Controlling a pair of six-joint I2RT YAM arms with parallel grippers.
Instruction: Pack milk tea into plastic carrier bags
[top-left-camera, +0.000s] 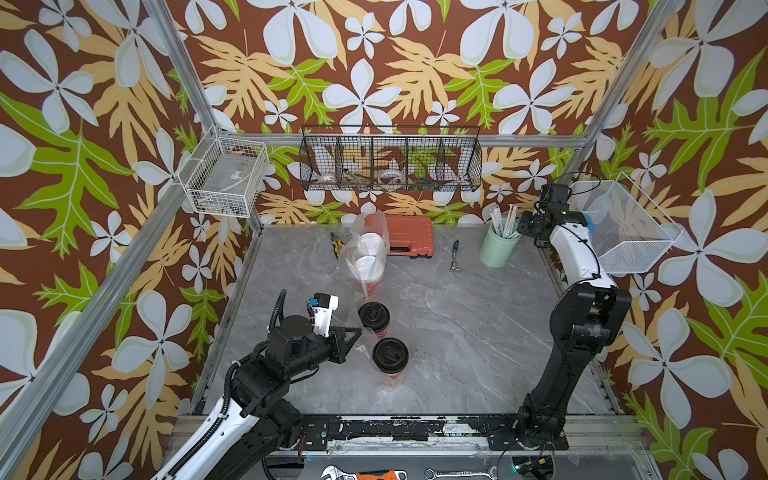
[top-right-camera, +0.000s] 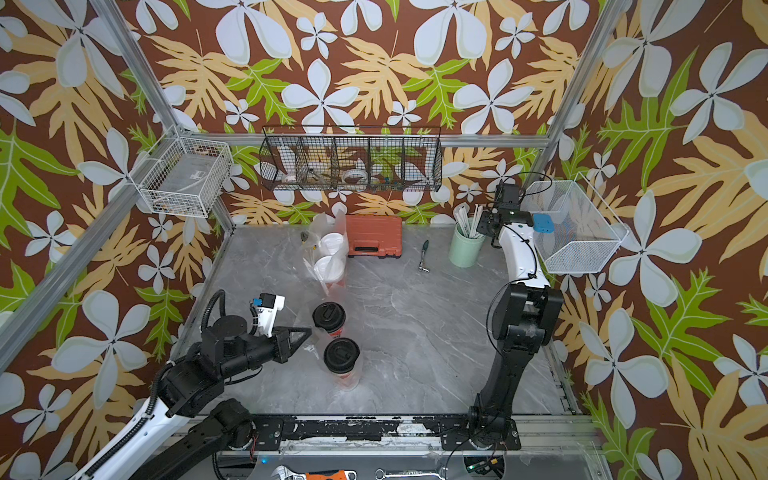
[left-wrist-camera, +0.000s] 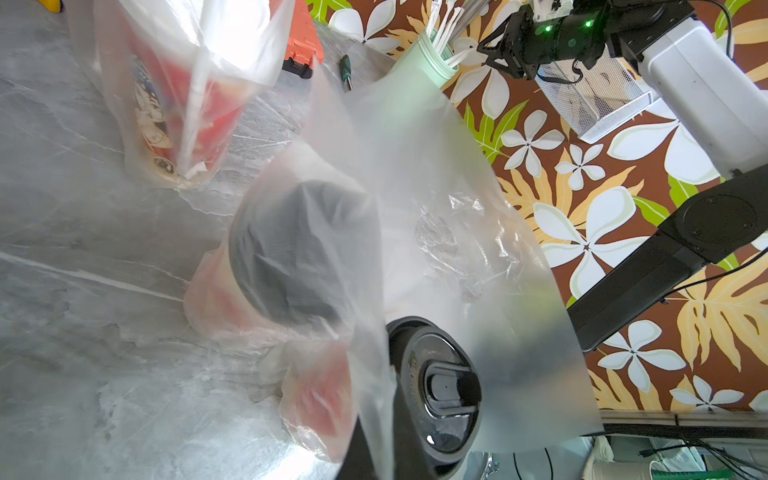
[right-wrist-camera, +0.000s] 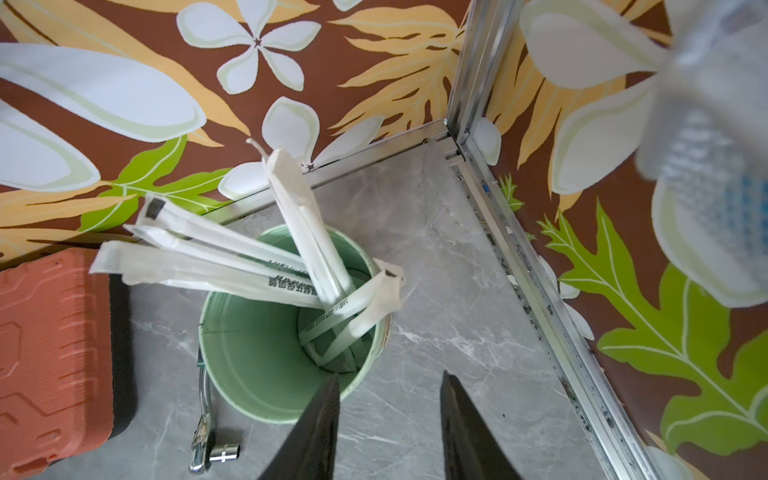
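Note:
Two milk tea cups with black lids, a rear cup (top-left-camera: 374, 316) and a front cup (top-left-camera: 390, 354), stand upright inside a clear plastic bag (left-wrist-camera: 480, 256). My left gripper (top-left-camera: 352, 336) is at the bag's left side, shut, with thin bag film running between its dark fingertips in the left wrist view. Behind them, a second clear bag (top-left-camera: 384, 232) holds cups with white lids (top-left-camera: 365, 265). At the back right, wrapped straws (right-wrist-camera: 304, 240) lean in a green holder (right-wrist-camera: 256, 352). Open and empty, my right gripper is just right of the holder.
An orange-red case (top-left-camera: 410, 236) lies against the back wall. A small ratchet tool (top-left-camera: 455, 256) rests left of the holder, and pliers (top-left-camera: 337, 243) lie at the back left. White mesh basket (top-left-camera: 620, 224) hangs beside the right arm. The table's right-middle area is bare.

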